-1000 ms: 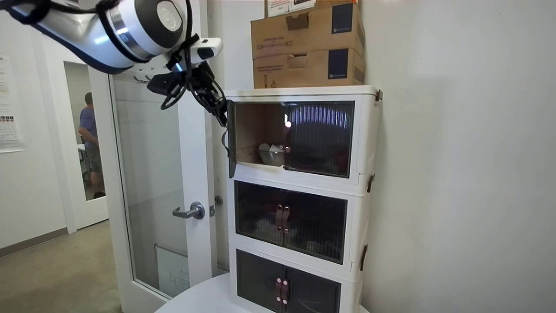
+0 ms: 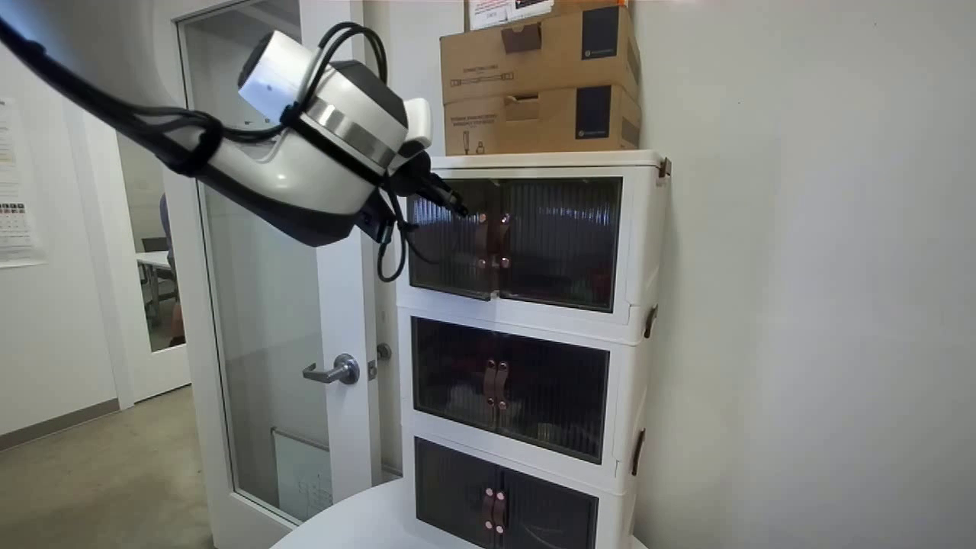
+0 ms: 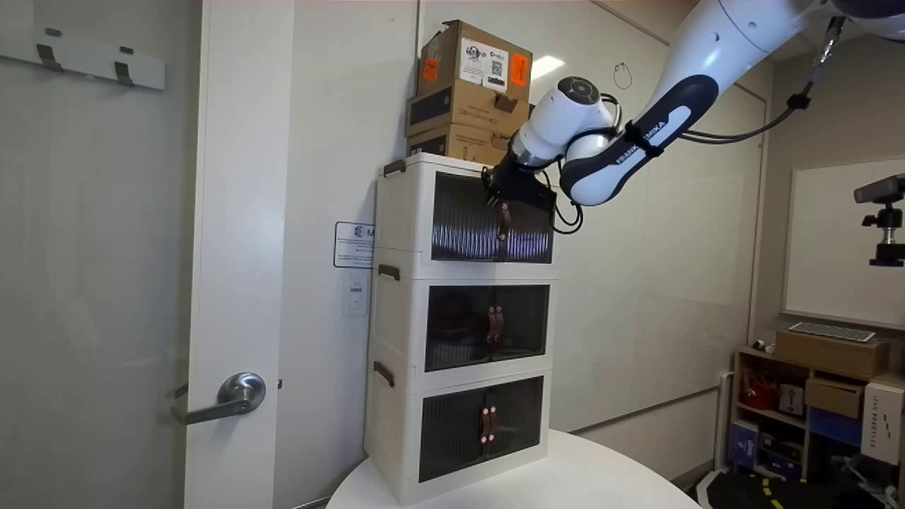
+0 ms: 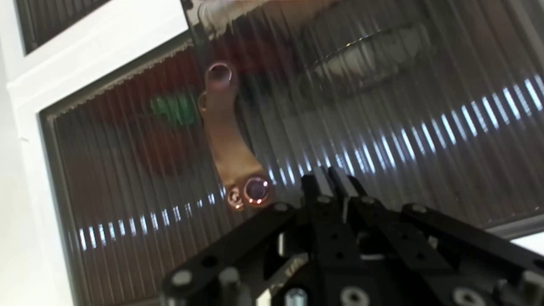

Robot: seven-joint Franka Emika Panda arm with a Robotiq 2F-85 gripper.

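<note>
My gripper (image 2: 464,211) is at the left door (image 2: 448,247) of the white cabinet's top unit, fingertips against or very near its dark ribbed pane. The door stands nearly closed, its free edge slightly proud of the right door (image 2: 560,242). In the wrist view the gripper is shut, its fingers side by side with nothing visible between them. A brown strap handle (image 4: 227,137) with copper studs lies left of the fingertips, not held. Blurry red and green items (image 4: 173,108) show through the panes. In exterior view 2, the gripper (image 3: 492,202) partly covers the top unit.
Two more closed units sit below, with brown handles (image 2: 496,384). Cardboard boxes (image 2: 535,78) are stacked on the cabinet top. A glass room door with a lever handle (image 2: 334,370) is at the left. The round white table (image 3: 594,475) is clear in front.
The left top door has swung from wide open to nearly closed, hiding the bowl inside. My arm has moved right with it, from the open door's edge to the front of its pane.
</note>
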